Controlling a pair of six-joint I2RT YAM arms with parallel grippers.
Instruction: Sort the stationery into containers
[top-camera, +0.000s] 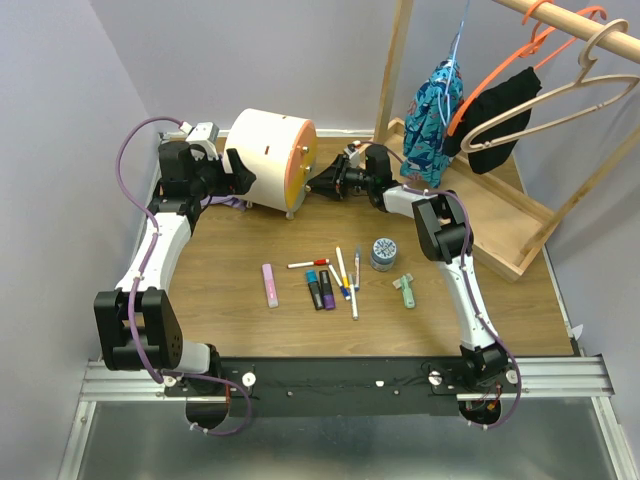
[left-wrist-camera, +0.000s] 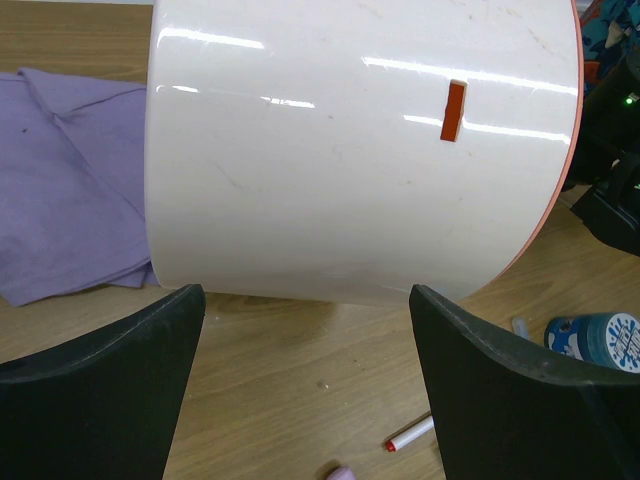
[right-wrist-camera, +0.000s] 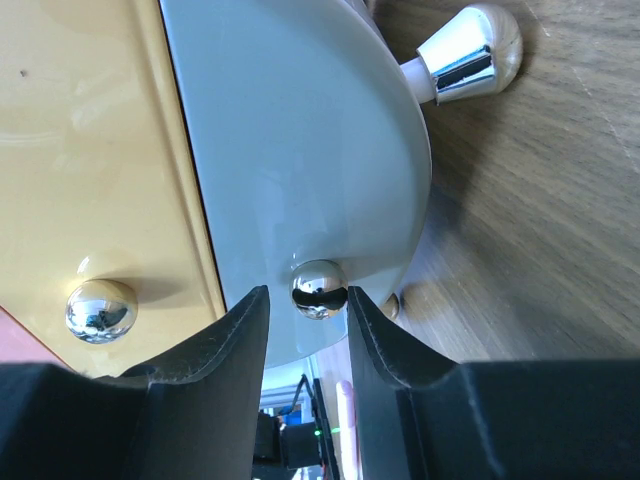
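Observation:
A white rounded cabinet (top-camera: 262, 150) stands at the back, its drawer fronts facing right. In the right wrist view, a chrome knob (right-wrist-camera: 319, 289) on the blue-grey lower drawer front (right-wrist-camera: 300, 150) lies between the fingertips of my right gripper, which is partly open and not gripping it. My left gripper is open and empty by the cabinet's left side. On the table lie a pink stick (top-camera: 270, 285), a blue-capped marker (top-camera: 313, 289), a purple-capped marker (top-camera: 327, 289), a red-capped pen (top-camera: 308, 264) and several other pens. The inside of the drawers is hidden.
A blue-and-white jar (top-camera: 383, 254) and a green object (top-camera: 406, 291) sit right of the pens. Purple cloth (left-wrist-camera: 70, 180) lies left of the cabinet. A wooden rack (top-camera: 500, 215) with hangers and a blue bag (top-camera: 432, 125) fills the right back. The front left table is clear.

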